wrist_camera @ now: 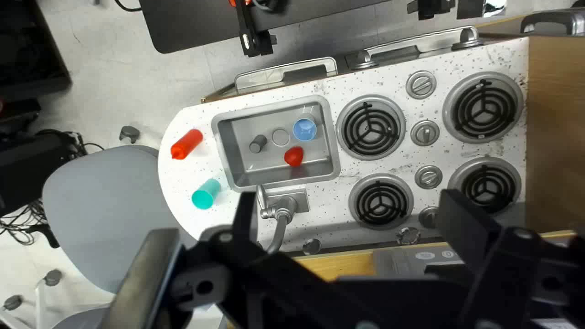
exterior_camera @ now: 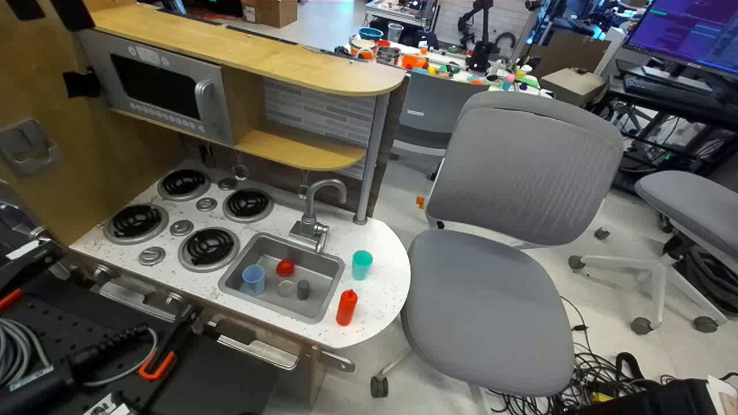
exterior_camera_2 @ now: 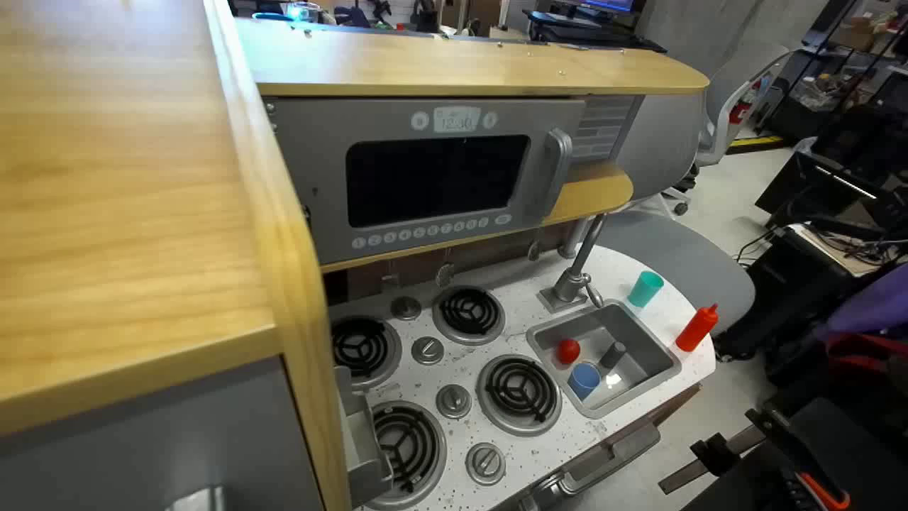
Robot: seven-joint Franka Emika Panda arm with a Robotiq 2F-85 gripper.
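Observation:
My gripper shows only in the wrist view, its two dark fingers spread wide apart. It is open and nothing sits between the fingers; it looks down on the toy kitchen counter from above. In the grey sink (exterior_camera: 330,294) are a blue cup (exterior_camera: 253,279), a red ball-like object (exterior_camera: 285,267) and a small dark grey cylinder (exterior_camera: 302,289). A teal cup (exterior_camera: 361,265) stands on the white counter right of the sink in exterior view 1. Near it, toward the front edge, stands a red squeeze bottle (exterior_camera: 346,308).
A grey faucet (exterior_camera: 311,221) rises behind the sink. Several black-coiled burners (wrist_camera: 374,127) and knobs cover the other side of the counter. The microwave (exterior_camera_2: 438,179) and wooden shelf (exterior_camera: 304,146) overhang the back. Grey chair (exterior_camera: 488,311) beside the rounded end.

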